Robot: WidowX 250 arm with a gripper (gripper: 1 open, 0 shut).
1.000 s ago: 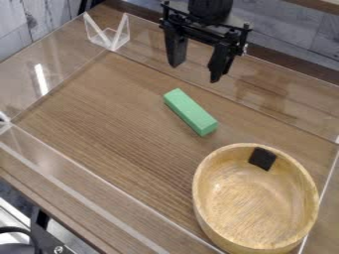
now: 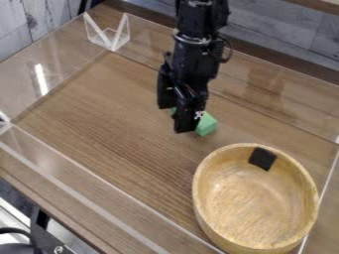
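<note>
My black gripper (image 2: 183, 111) hangs low over the middle of the wooden table, open, its fingers around or just above a green block (image 2: 204, 123). Part of the block shows to the right of and behind the fingers; the rest is hidden by the gripper. Whether the fingers touch it I cannot tell.
A large tan round bowl (image 2: 252, 223) with a black item (image 2: 263, 159) on its inner back wall sits at the front right. A clear plastic object (image 2: 109, 32) stands at the back left. The left of the table is otherwise clear.
The arm has come forward and down from the back of the table to the green block, which it now partly covers.
</note>
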